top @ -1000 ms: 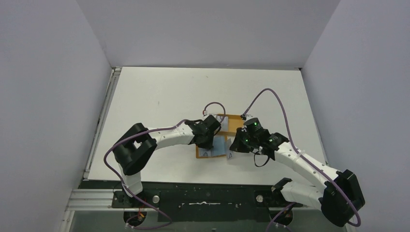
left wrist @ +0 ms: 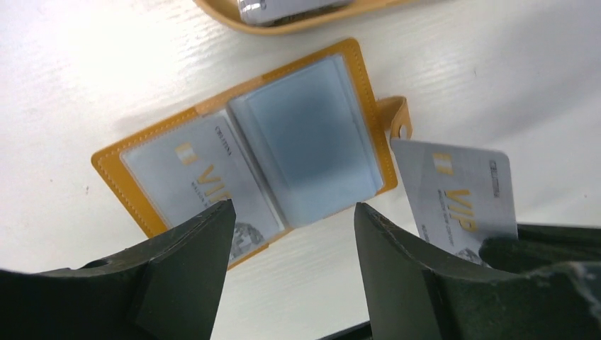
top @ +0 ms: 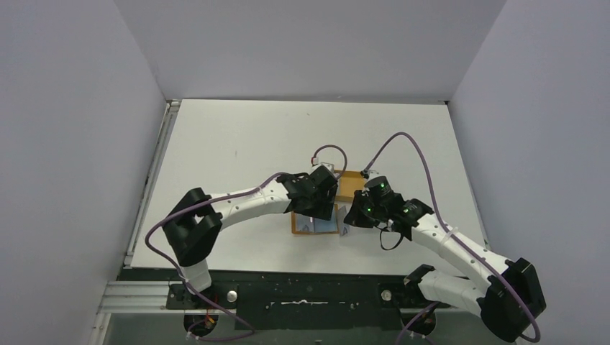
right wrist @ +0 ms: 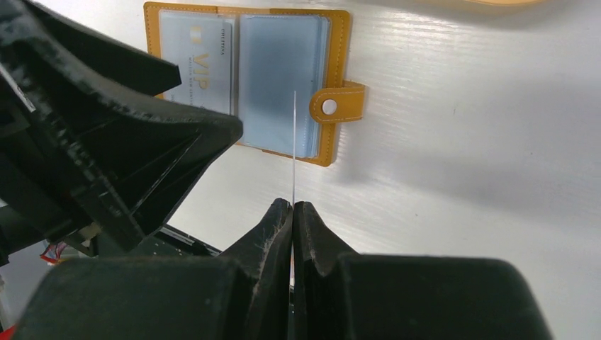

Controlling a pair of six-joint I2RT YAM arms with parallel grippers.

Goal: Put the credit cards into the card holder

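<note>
The tan card holder [left wrist: 285,153] lies spread open on the table. A grey VIP card [left wrist: 195,180] sits in its left half; the right half shows a clear bluish sleeve [left wrist: 308,138]. Its snap strap [right wrist: 347,103] sticks out to the right. Another grey VIP card is pinched upright in my right gripper, which is shut on it; the card shows edge-on in the right wrist view, above the table beside the holder. Over the holder my left gripper stands open, nothing between its fingers.
Behind the holder is a tan tray [top: 352,184] with a grey card [left wrist: 283,8] in it. Both arms crowd close together over the holder. Free table lies to the far left, back and right.
My left gripper has shifted right and its fingers now stand open, nearer the right gripper. The right arm has moved slightly right, still carrying its card.
</note>
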